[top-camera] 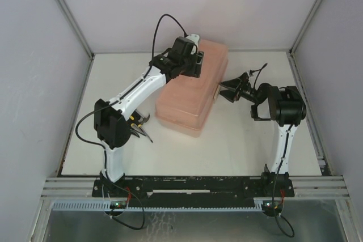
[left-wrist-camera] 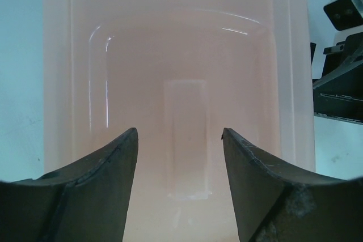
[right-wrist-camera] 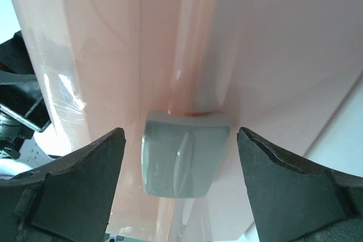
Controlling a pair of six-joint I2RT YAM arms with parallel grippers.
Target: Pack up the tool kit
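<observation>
A large pinkish, closed case (top-camera: 195, 94) stands tilted in the middle of the table. My left gripper hangs over the case's lid (left-wrist-camera: 136, 100), its fingers parted and only air between them. At the case's right side, my right gripper has its fingers spread around a grey-green latch (right-wrist-camera: 181, 160) that sticks out from the seam; a gap shows on both sides of the latch. Several hand tools (top-camera: 138, 124) lie loose on the table left of the case, partly hidden under my left arm.
Bare white table (top-camera: 238, 145) lies in front and to the right of the case. Walls close in the workspace at the back and both sides. The left arm (top-camera: 133, 94) reaches over the table's left half.
</observation>
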